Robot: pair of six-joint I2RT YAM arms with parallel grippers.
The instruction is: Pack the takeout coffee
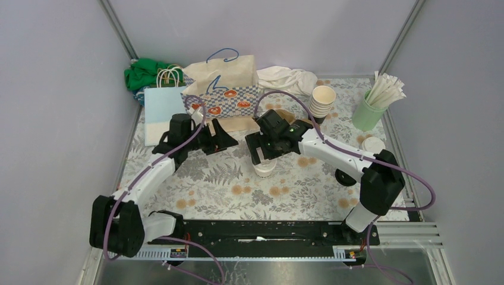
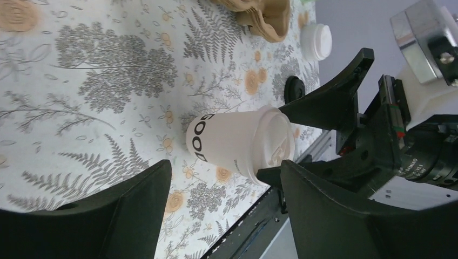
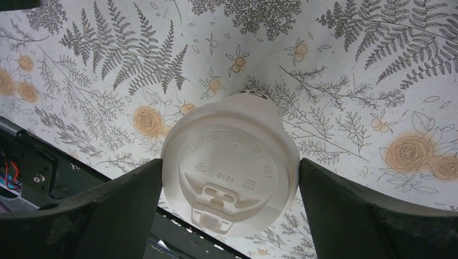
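Note:
A white lidded paper cup (image 1: 264, 168) with black lettering stands near the table's middle, under my right gripper (image 1: 258, 148). In the right wrist view its lid (image 3: 229, 178) fills the space between that gripper's fingertips, which touch its sides; the tightness is hard to judge. In the left wrist view the cup (image 2: 221, 140) lies across the view with the right gripper's fingers at its lid. My left gripper (image 1: 219, 138) is left of the cup, its fingers apart and empty.
A brown cup carrier (image 2: 267, 19) sits behind the arms. Paper bags (image 1: 220, 83), stacked cups (image 1: 322, 102), a straw holder (image 1: 367, 113), a black lid (image 1: 345, 178) and white lids (image 1: 373, 143) line the back and right. The front middle is clear.

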